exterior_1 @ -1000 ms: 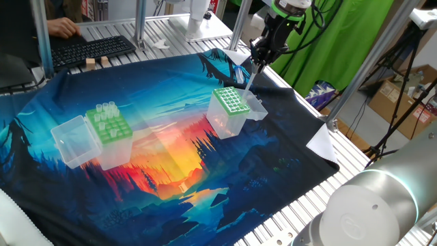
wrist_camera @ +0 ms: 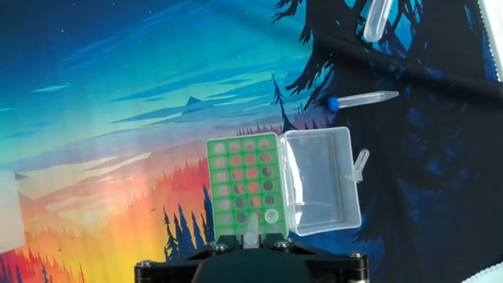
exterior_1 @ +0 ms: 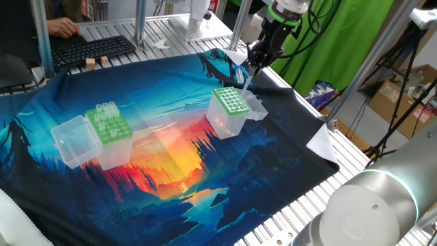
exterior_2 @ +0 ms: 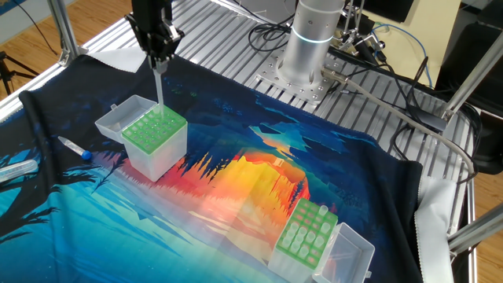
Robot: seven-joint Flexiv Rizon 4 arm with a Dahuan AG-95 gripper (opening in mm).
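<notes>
My gripper (exterior_1: 253, 67) is shut on a long, translucent pipette tip (exterior_2: 159, 88), which points down. In exterior view 2 the tip's lower end meets the far edge of the green-topped rack box (exterior_2: 155, 157); whether it sits in a hole cannot be told. From the wrist view, the held tip (wrist_camera: 251, 229) shows over the near rows of the green grid (wrist_camera: 244, 177), beside a round white top (wrist_camera: 271, 215) in a corner hole. That box's clear lid (wrist_camera: 324, 181) lies open at its side. A second green-topped box (exterior_1: 111, 130) holds several upright tips (exterior_1: 107, 108).
A blue-capped tube (exterior_2: 75, 148) and a larger clear tube (exterior_2: 17, 170) lie on the cloth near the first box. The second box's open lid (exterior_2: 346, 255) sticks out beside it. Patterned cloth (exterior_1: 171, 164) between the boxes is clear.
My gripper has shifted very slightly down with the tip still in it. Both boxes stay in place.
</notes>
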